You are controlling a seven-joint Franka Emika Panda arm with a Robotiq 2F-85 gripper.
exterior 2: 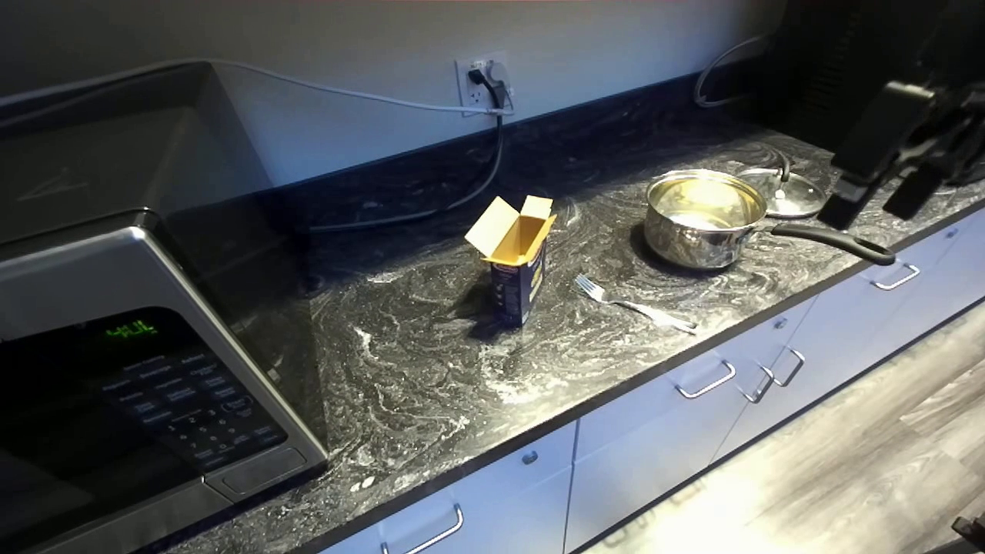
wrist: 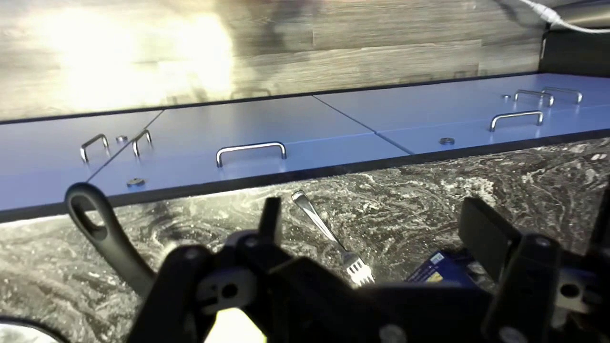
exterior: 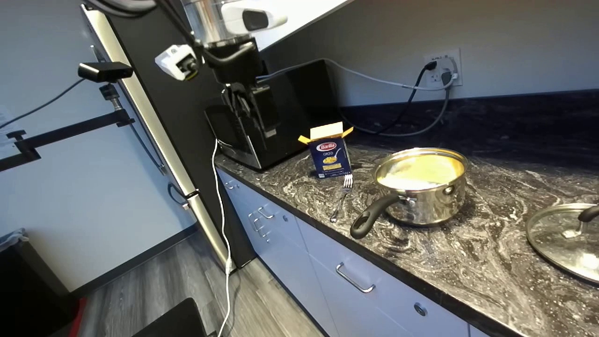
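Observation:
My gripper is open, its two fingers wide apart with nothing between them. In exterior view 1 the gripper (exterior: pixel 261 120) hangs above the counter, in front of the microwave. An opened blue Barilla orzo box (exterior: pixel 330 159) stands upright, flaps spread. Beside it lies a metal fork (exterior 2: pixel 637 308), seen well below and between my fingers in the wrist view. A steel pot (exterior 2: pixel 688 241) without its cover sits on the counter, its black handle (exterior: pixel 375 213) towards the front edge; its contents are unclear. The glass lid (exterior: pixel 561 241) lies apart from the pot.
The microwave (exterior 2: pixel 166 305) occupies one end of the counter (exterior 2: pixel 415 388). A wall outlet (exterior 2: pixel 485 83) with cords is behind. Counter space between microwave and box is clear in exterior view 2. Blue-grey cabinets (exterior: pixel 337 264) drop from the front edge.

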